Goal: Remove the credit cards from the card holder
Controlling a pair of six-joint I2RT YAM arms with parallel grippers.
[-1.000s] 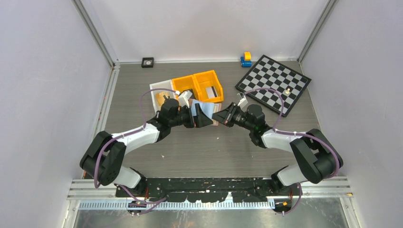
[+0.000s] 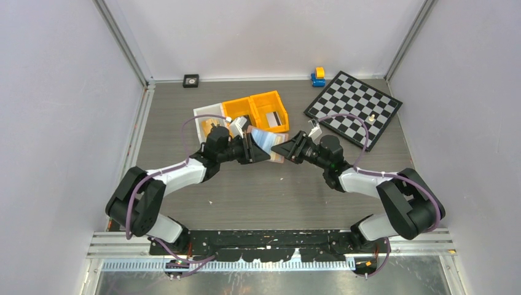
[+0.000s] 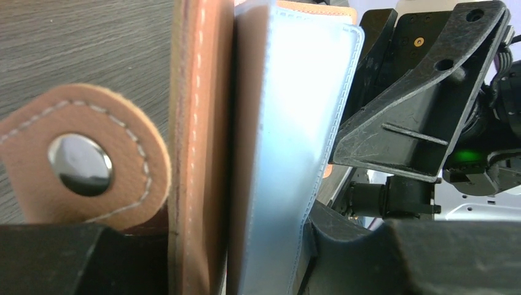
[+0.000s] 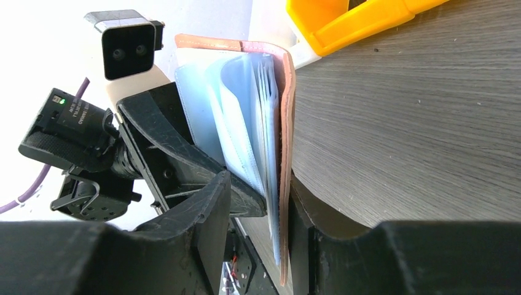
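The brown leather card holder [image 2: 279, 158] is held up between my two arms, its pale blue clear sleeves [image 3: 301, 110] partly fanned out. In the left wrist view its strap [image 3: 123, 160] with a metal snap hangs to the left. My left gripper is shut on the holder, which fills the space between its fingers. From the other side my right gripper stands open, with the holder's cover [image 4: 285, 123] and sleeve edges between its fingers. Its right finger [image 4: 301, 227] lies close to the cover; contact is unclear. No separate card can be made out in the sleeves.
Behind the holder stands an orange two-part bin [image 2: 284, 110] with a light, flat item in its right part. A white bin [image 2: 199, 126] is left of it. A chessboard [image 2: 356, 106] lies at the back right. The front of the table [image 2: 264, 196] is clear.
The left gripper's fingers have come together on the holder. More of its striped surface shows between the grippers.
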